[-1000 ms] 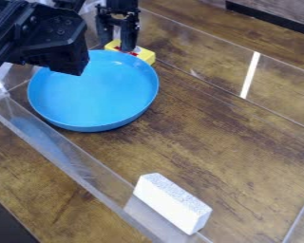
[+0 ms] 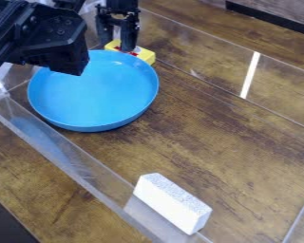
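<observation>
The black gripper (image 2: 117, 27) is at the top of the view, over a yellow object (image 2: 140, 52) with a small red and white patch, just behind a blue round bowl (image 2: 94, 91). Its fingers are small and dark here, and what lies between them is unclear. The dark body of the arm fills the upper left, partly over the bowl's back left.
A white speckled block (image 2: 171, 202) lies at the lower middle. A clear plastic edge runs along the lower left. The wooden table (image 2: 231, 123) shows on the right, with a white strip (image 2: 250, 75) of glare on clear plastic there.
</observation>
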